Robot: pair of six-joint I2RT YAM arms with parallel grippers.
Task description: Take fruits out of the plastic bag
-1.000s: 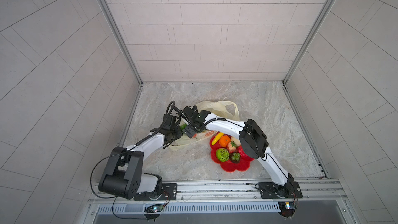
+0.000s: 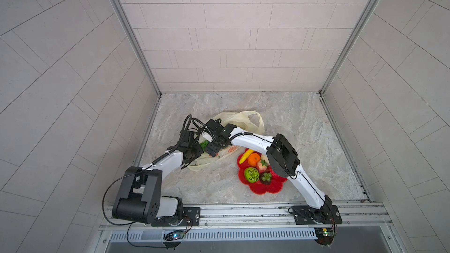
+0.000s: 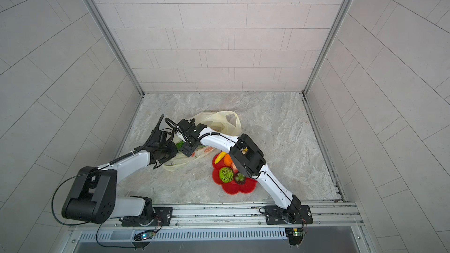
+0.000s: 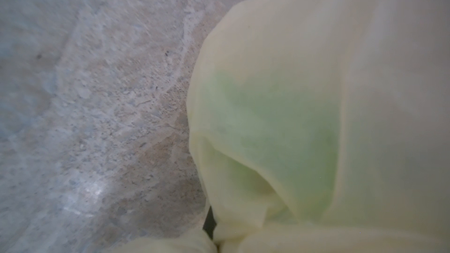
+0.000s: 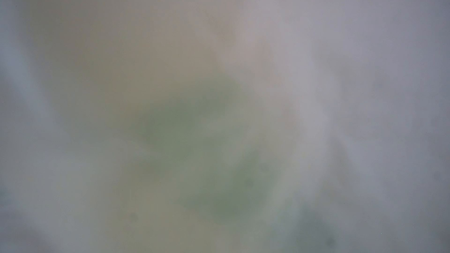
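A translucent cream plastic bag (image 2: 234, 116) lies left of centre, with green fruit (image 2: 203, 144) showing at its near-left part. In the left wrist view the bag (image 4: 281, 51) fills the right half, green showing through it. My left gripper (image 2: 196, 150) is at the bag's near-left end, apparently shut on bag film; its fingers are hidden. My right gripper (image 2: 211, 147) is down in the bag beside it; the right wrist view shows only blurred film with green behind, so whether it is open or shut is unclear.
A red flower-shaped plate (image 2: 257, 187) with banana, orange, strawberry and several other fruits sits front right, under my right arm. The floor at back and far right is clear. Tiled walls enclose the sides and back.
Both grippers have moved slightly left compared with a second ago. The bag's handle has shifted left a little.
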